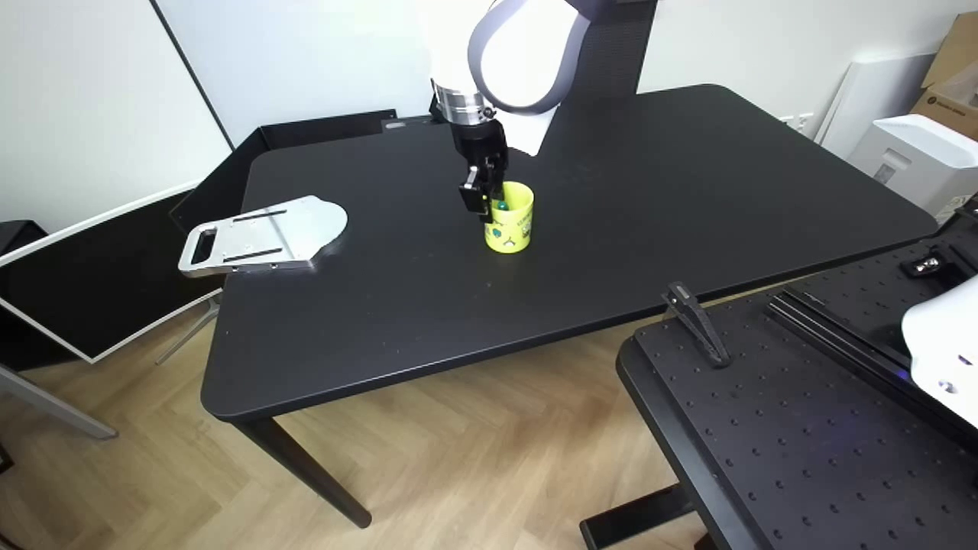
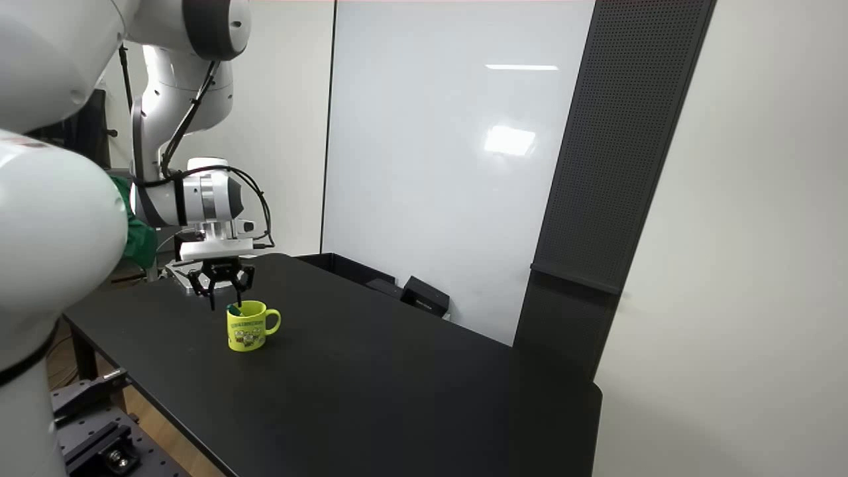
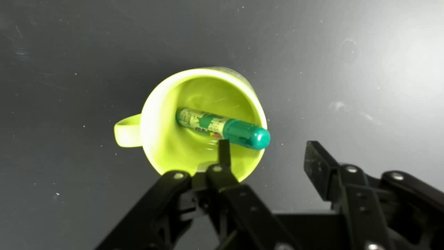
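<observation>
A yellow-green mug (image 2: 247,334) stands upright on the black table, its handle on the left in the wrist view. Inside leans a green marker or glue stick (image 3: 220,127), its rounded cap resting at the rim. My gripper is open above the mug, fingers apart. In the wrist view the left finger (image 3: 224,155) overlaps the mug's opening just below the stick, while the right finger (image 3: 319,166) lies outside the rim over bare table. Nothing shows held between them, and the stick appears untouched.
A silver plate with a handle (image 1: 266,234) lies at the table's left edge. Most of the tabletop (image 1: 660,202) to the mug's right is bare. A separate black bench (image 1: 779,412) stands in front.
</observation>
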